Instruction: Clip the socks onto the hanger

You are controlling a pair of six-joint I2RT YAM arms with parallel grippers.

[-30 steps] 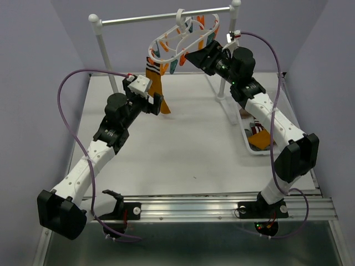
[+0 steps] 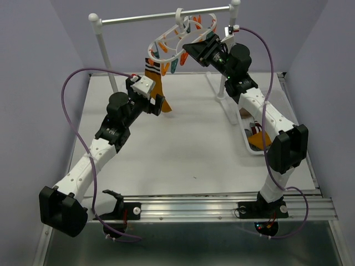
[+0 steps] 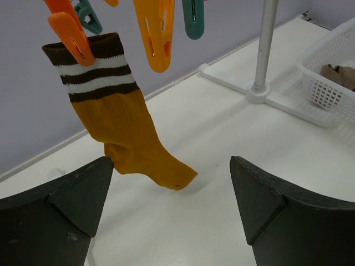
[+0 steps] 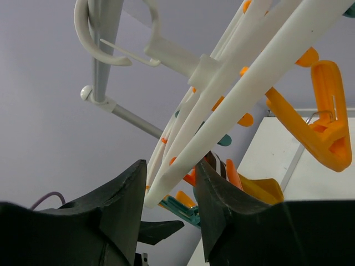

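An orange sock point(image 3: 127, 127) with dark and white striped cuff hangs from the clips of the white ring hanger point(image 2: 155, 55); an orange clip point(image 3: 72, 39) is over its cuff. My left gripper point(image 2: 152, 102) is open just left of and below the sock, nothing between its fingers. My right gripper is up at the hanger's near rim, its fingers apart on either side of the white ring point(image 4: 249, 88); whether they touch it is unclear. Orange and teal clips hang round the ring.
A white basket point(image 2: 243, 138) with more socks stands at the right, behind my right arm. The rack's posts point(image 3: 263, 44) rise at both sides. The middle of the white table point(image 2: 183, 149) is clear.
My right gripper has moved slightly upward and left at the ring, which has shifted a little. The left arm has shifted very slightly right.
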